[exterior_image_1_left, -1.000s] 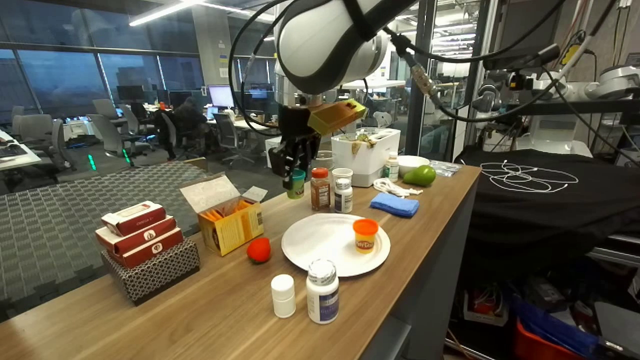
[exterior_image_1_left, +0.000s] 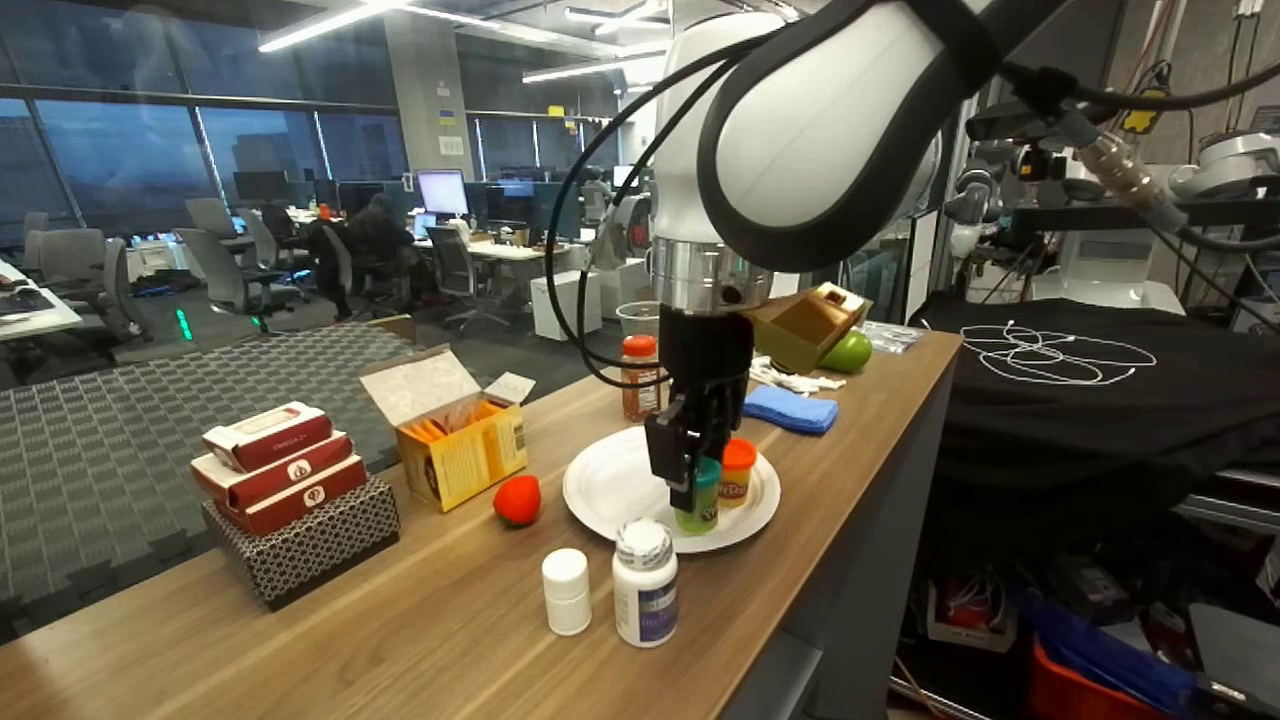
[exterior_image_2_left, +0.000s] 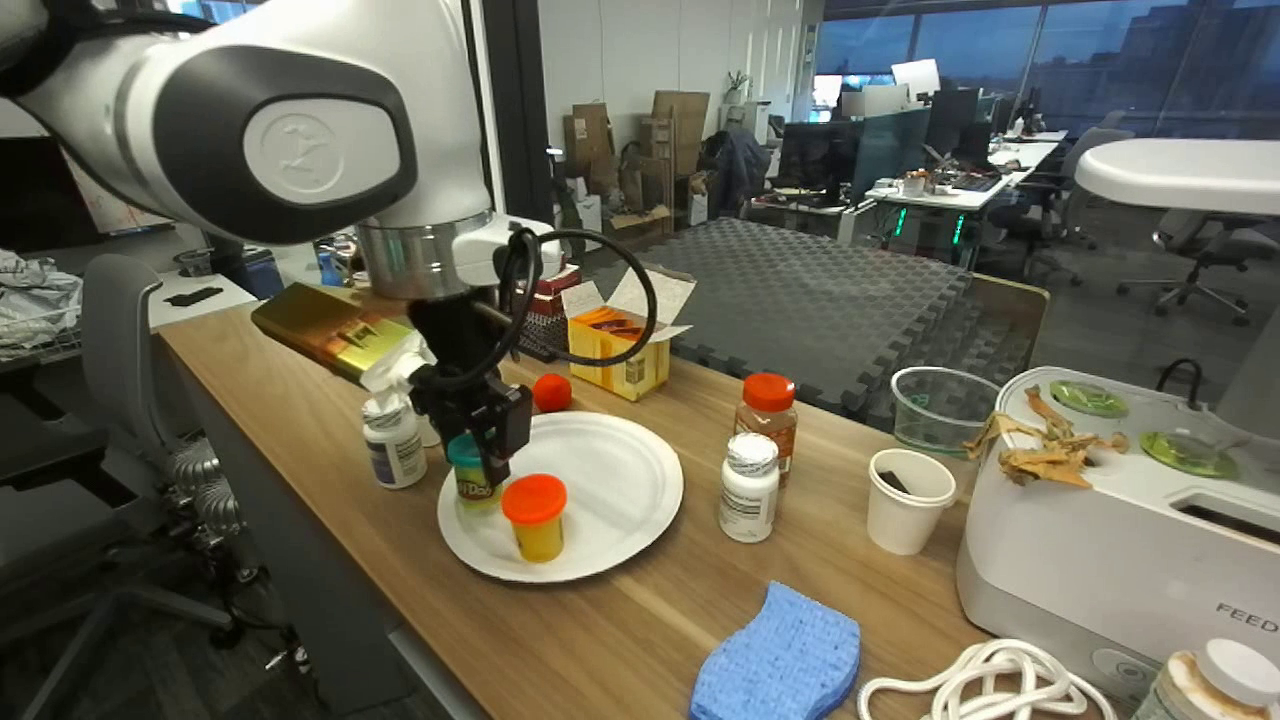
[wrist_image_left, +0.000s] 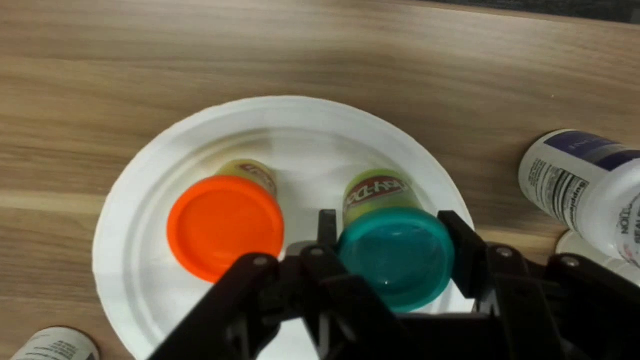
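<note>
A green Play-Doh tub with a teal lid (wrist_image_left: 396, 258) is between the fingers of my gripper, which is shut on it near the lid. In exterior view 1 the tub (exterior_image_1_left: 698, 510) is upright over the near right part of the white plate (exterior_image_1_left: 600, 480); whether its base touches the plate I cannot tell. Beside it on the plate stands a yellow Play-Doh tub with an orange lid (wrist_image_left: 225, 228), a small gap to the left in the wrist view. In exterior view 2 the orange-lidded tub (exterior_image_2_left: 535, 516) stands in front of the teal-lidded one (exterior_image_2_left: 471, 470).
Two white bottles (exterior_image_1_left: 645, 584) (exterior_image_1_left: 566, 590) stand close to the plate's near edge. A red ball-like object (exterior_image_1_left: 517, 500) and an open yellow box (exterior_image_1_left: 462, 444) lie to the left. An orange-capped jar (exterior_image_2_left: 768, 414), a white bottle (exterior_image_2_left: 749, 488) and a blue sponge (exterior_image_2_left: 780, 660) are beyond the plate.
My gripper has come down and toward the near right, bringing the teal-lidded tub from the air near the orange-capped jar to the plate, beside the orange-lidded tub.
</note>
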